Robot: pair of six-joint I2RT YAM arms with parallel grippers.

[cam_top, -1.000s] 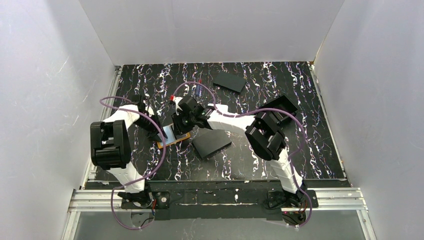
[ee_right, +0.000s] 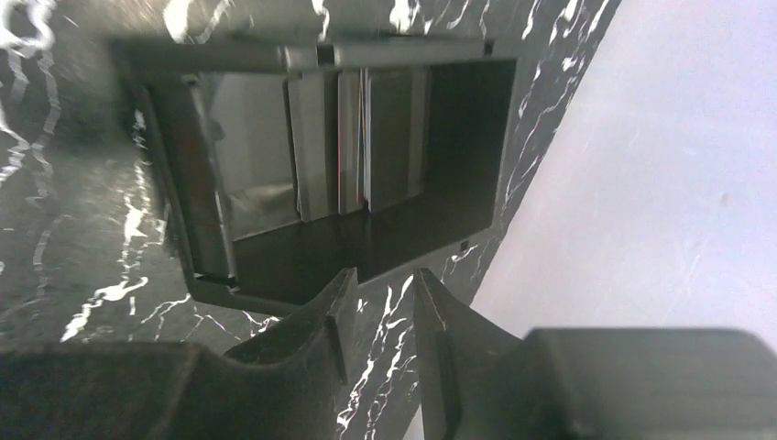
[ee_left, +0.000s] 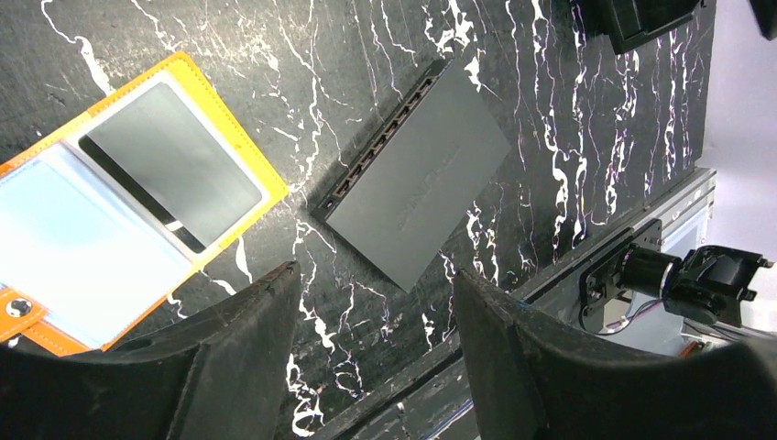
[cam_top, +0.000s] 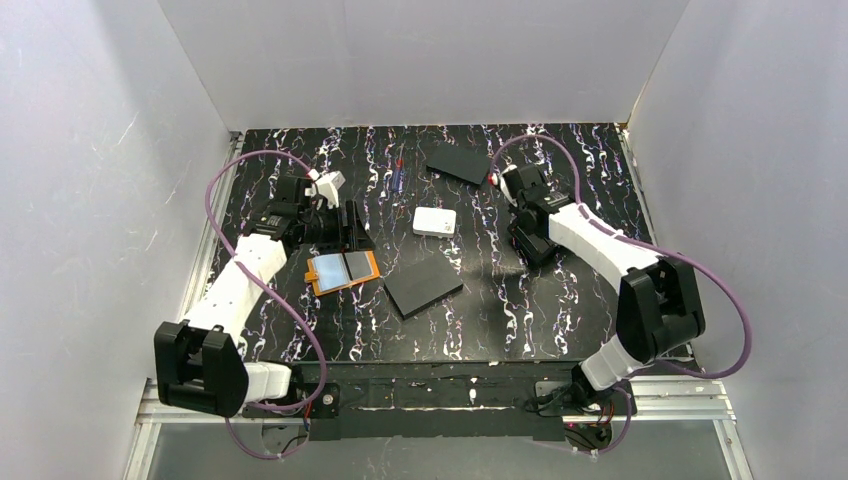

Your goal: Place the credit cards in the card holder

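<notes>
The open orange-edged card holder (ee_left: 253,151) lies flat at the table's left. A grey card with a black stripe (ee_left: 179,158) lies at its right side, and its other side is pale blue. My left gripper hangs above the table beside the holder, open and empty. On the right, a black box (ee_right: 440,220) holds several cards (ee_right: 392,137) standing on edge, partly in shadow. Over the near side of this box is my right gripper, its fingers apart with nothing between them. The right arm partly covers the box in the top view.
A flat black box (cam_top: 422,285) lies at the front middle, with a white box (cam_top: 434,222) behind it. Farther back are a dark flat panel (cam_top: 459,163) and a blue pen-like object (cam_top: 397,178). Bare table shows right of the flat black box.
My right arm has swung from the card holder across to the black box on the right. The left gripper has moved up and right, away from the holder's left side.
</notes>
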